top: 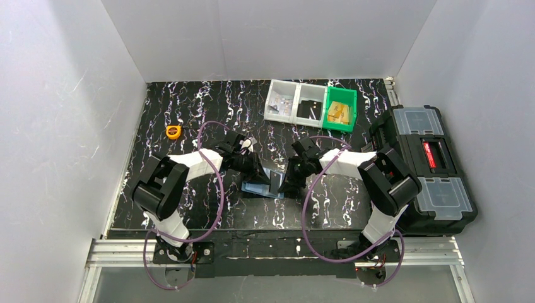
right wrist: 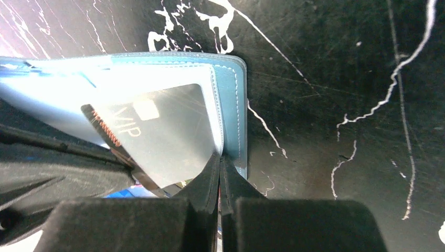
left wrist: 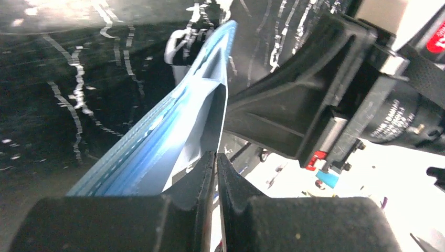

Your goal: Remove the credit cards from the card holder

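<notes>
The light-blue card holder lies open on the black table between my two grippers, tilted, with its pale inner sleeve showing. In the right wrist view a grey VIP card sits in the sleeve, its dark-striped left edge standing clear. My right gripper is shut on the thin sleeve edge of the holder, at the card's right side. My left gripper has its fingertips close together at a thin pale edge. Whether they grip it, and whether it is card or sleeve, cannot be told.
White trays and a green tray stand at the back. A yellow tape measure lies at the left, and a black toolbox fills the right side. The table in front of the holder is clear.
</notes>
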